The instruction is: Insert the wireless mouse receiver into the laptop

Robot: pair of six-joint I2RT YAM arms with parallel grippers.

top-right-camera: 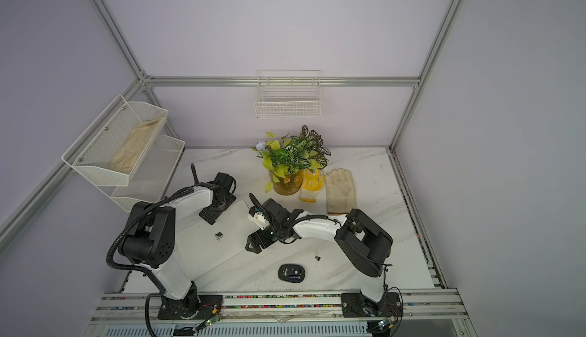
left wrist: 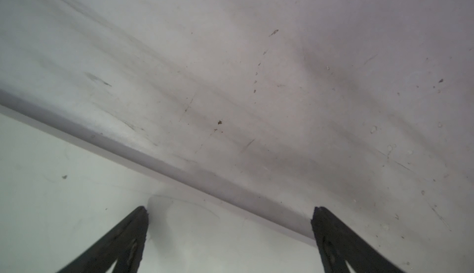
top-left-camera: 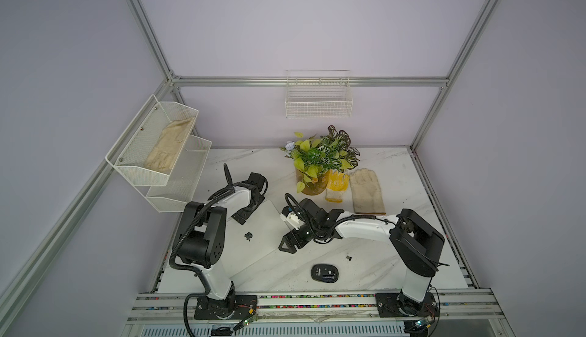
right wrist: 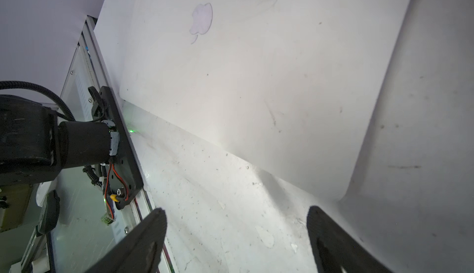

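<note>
The laptop [top-left-camera: 259,251] lies closed, a pale slab with an apple logo [right wrist: 201,20] on its lid. At its far edge hangs my left gripper, open and empty; the laptop's rim runs beneath its fingers [left wrist: 129,236]. Over the laptop's right side, near a corner, my right gripper is also open, with nothing between its fingers. A black mouse [top-left-camera: 324,273] rests near the front of the table. Up and right of it lies a tiny dark piece [top-left-camera: 348,257], perhaps the receiver, too small to tell.
At the back stand a potted plant [top-left-camera: 312,181], a yellow glove [top-left-camera: 336,185] and a beige glove [top-left-camera: 367,191]. A white wire rack [top-left-camera: 149,178] is at the left wall. The table's right front is largely bare.
</note>
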